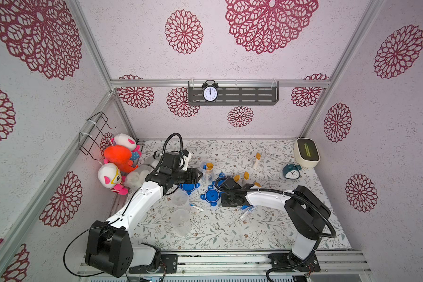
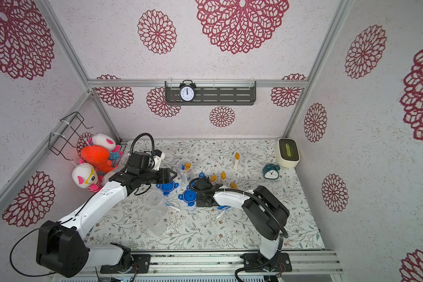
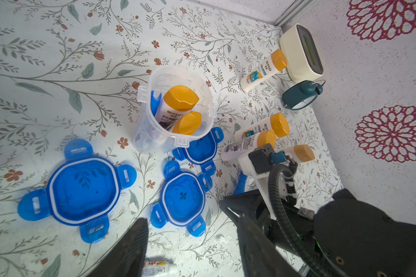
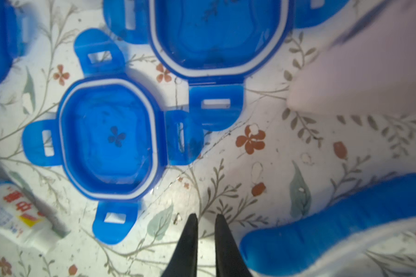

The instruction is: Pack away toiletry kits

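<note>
A clear container (image 3: pixel 148 133) holding two orange-capped bottles (image 3: pixel 178 103) and something blue stands upright, uncovered. Three blue lids lie on the table: a left lid (image 3: pixel 84 190), a middle lid (image 3: pixel 183 197) and one partly behind the container (image 3: pixel 202 150). My left gripper is open above the table with nothing between its fingers. In the right wrist view, my right gripper has a narrow gap between its fingertips and holds nothing. It is beside the middle lid and a blue rounded item (image 4: pixel 332 226), apart from both. A small tube (image 4: pixel 16 212) lies to the left.
More orange-capped bottles (image 3: pixel 261 127) stand right of the lids, near my right arm. Empty clear containers (image 1: pixel 181 221) stand at front left, plush toys (image 1: pixel 119 157) at far left. A teal clock (image 1: pixel 291 171) stands on the right. The front right is clear.
</note>
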